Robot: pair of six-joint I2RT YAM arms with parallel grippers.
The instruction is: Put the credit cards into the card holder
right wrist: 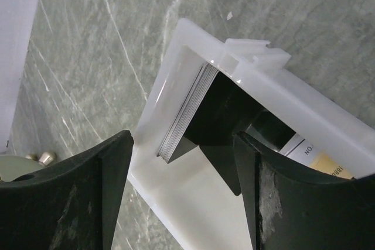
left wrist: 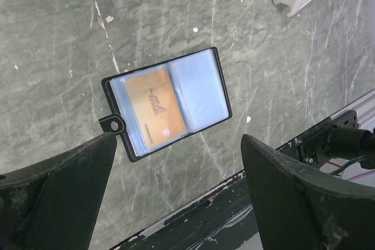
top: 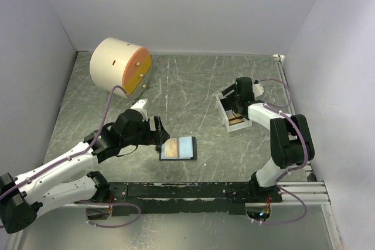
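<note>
The card holder [left wrist: 202, 89] lies opened flat on the table, with clear sleeves, a dark border and a tan card [left wrist: 155, 103] in its left half. Over it my left gripper stands open and empty. To the right sits a white tray [top: 225, 119]. Inside it a stack of thin cards [right wrist: 188, 112] leans on edge at one end, and dark cards [right wrist: 221, 112] and a pale, yellow-marked card [right wrist: 313, 157] lie alongside. My right gripper is open above the tray, the stack's lower end showing between its fingers, not gripped.
A cream cylinder [top: 111, 61] with an orange and yellow drawer front stands at the back left. Bare grey table [top: 187, 86] lies between it and the tray. A black rail [top: 187, 190] runs along the front edge.
</note>
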